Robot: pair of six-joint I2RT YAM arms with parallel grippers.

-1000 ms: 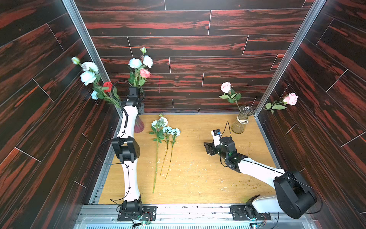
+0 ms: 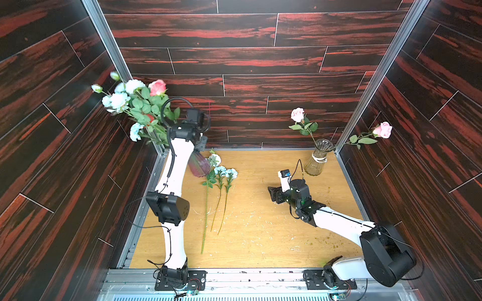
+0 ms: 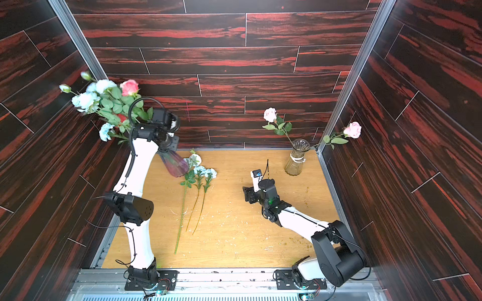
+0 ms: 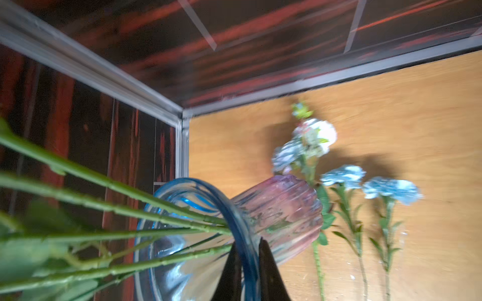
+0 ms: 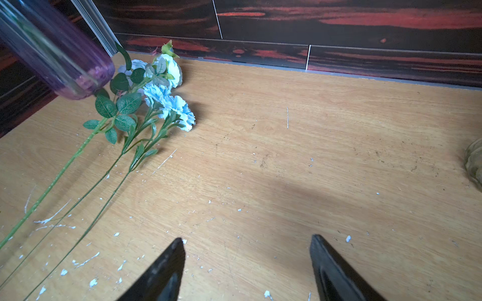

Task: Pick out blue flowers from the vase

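The purple-pink glass vase [image 2: 199, 164] [image 4: 283, 210] [image 5: 60, 55] hangs tilted over the table, my left gripper [image 2: 198, 140] shut on its rim. Its bouquet [image 2: 130, 102] of white, pale blue, pink and red flowers leans up and to the left. Below it on the table lie blue flowers [image 2: 231, 173] [image 4: 391, 190] and a leafy stem [image 5: 55, 183] with white and pale blue heads. My right gripper [image 2: 275, 194] stands open over the table's middle, nothing between its fingers.
A second vase [image 2: 316, 165] with two pink roses [image 3: 353, 129] stands at the back right. The table [image 2: 261, 235] is clear between the lying flowers and my right gripper. Dark walls enclose the table.
My left gripper and the vase have moved right and tilted further, the bouquet now bunched toward the upper left. The right arm is unchanged.
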